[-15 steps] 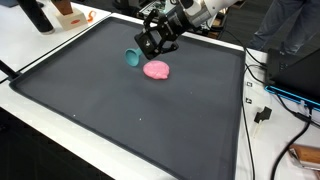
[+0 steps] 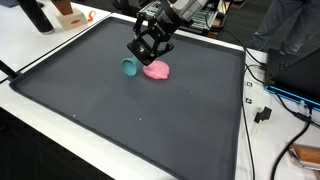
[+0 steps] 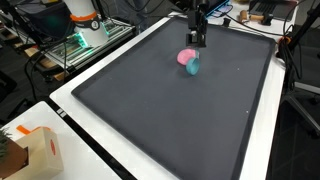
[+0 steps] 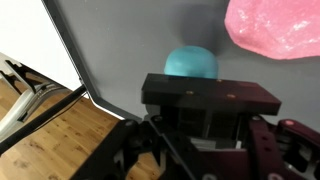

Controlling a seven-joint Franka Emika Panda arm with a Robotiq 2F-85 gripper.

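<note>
The teal thing sits between the fingers of my gripper, which is shut on it; the gripper's own dark block blocks part of the wrist view. It is a small teal cup-like thing (image 4: 191, 63), partly covered by the block. A pink, soft-looking piece (image 4: 275, 25) lies beside the teal one, at the upper right of the wrist view. In exterior view 1, the gripper (image 2: 141, 50) hangs over the pink piece (image 2: 156, 70).
The grey board (image 2: 145, 110) is clear across its front and sides, bordered by a white edge. Cables run off its back right side. An orange-and-white thing (image 3: 42, 152) stands off the board's near left corner in exterior view 2.
The gripper and dark block have shifted a little left and toward the camera in exterior view 1. The teal thing appears slightly lower and to the left; the pink piece looks unmoved.
</note>
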